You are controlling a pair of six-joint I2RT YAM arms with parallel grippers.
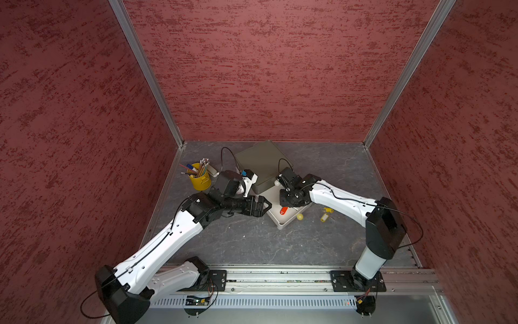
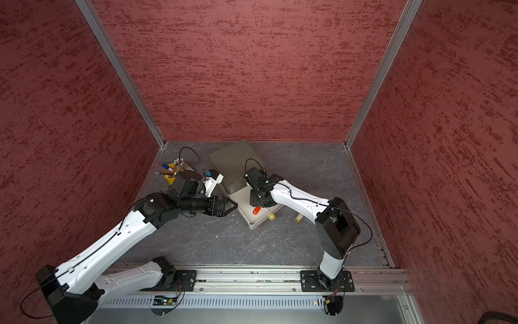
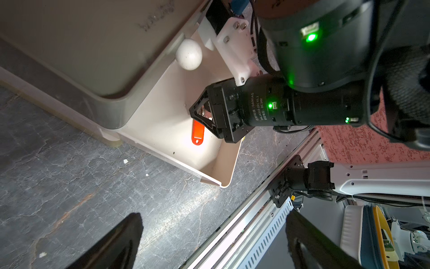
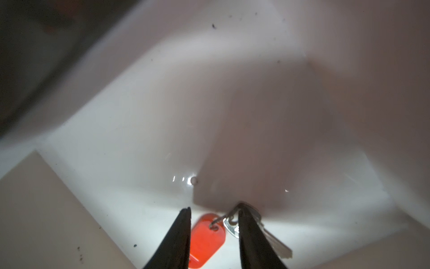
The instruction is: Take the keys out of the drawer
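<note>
The keys [image 4: 276,244], with a red tag [image 4: 206,242] on a metal ring, lie on the floor of the pale open drawer [image 3: 154,114]. Just above them, my right gripper points down into the drawer, its fingers [image 4: 181,237] parted on either side of the ring and the tag's end. From the left wrist view, the red tag [image 3: 197,133] sticks out beside the right gripper, while the keys are mostly hidden behind it. My left gripper stands wide open beside the drawer's front left side, nothing between its fingers.
A white ball [image 3: 189,54] sits at the drawer's inner end by the grey cabinet [image 1: 264,159]. Outside the drawer are a yellow ball [image 1: 300,216] and small yellow items [image 1: 324,217]. A yellow cup of pens [image 1: 200,181] stands at back left. The front table is clear.
</note>
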